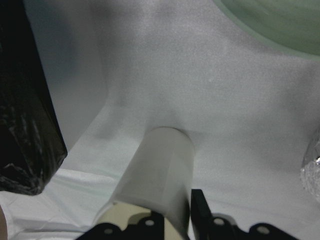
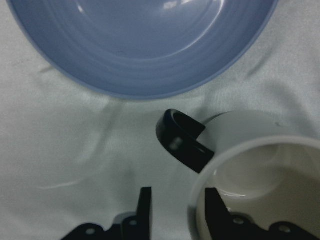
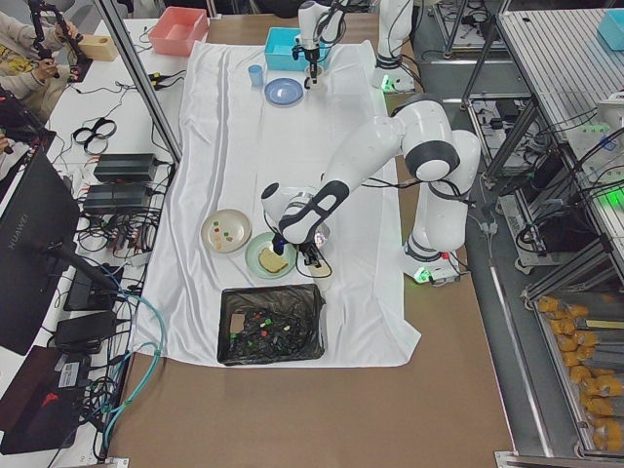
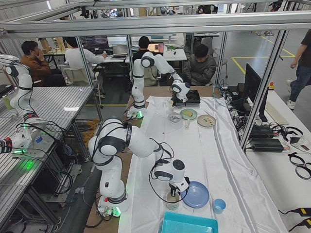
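Observation:
My left gripper is low over a white cup (image 1: pixel 155 165) between the black lined bin (image 1: pixel 25 150) and the green plate (image 1: pixel 280 25); whether it grips the cup is unclear. A silver crumpled object (image 1: pixel 312 170) lies to its right. My right gripper stands open at the rim of a white mug (image 2: pixel 250 125) with a black handle (image 2: pixel 182 150), one finger inside, one outside. The blue plate (image 2: pixel 140 75) is beside the mug.
A beige plate (image 3: pixel 216 234) with small pieces is by the green plate. A blue cup (image 4: pixel 219 205) and turquoise bin (image 4: pixel 189 225) are near the right arm. The cloth's middle is mostly clear.

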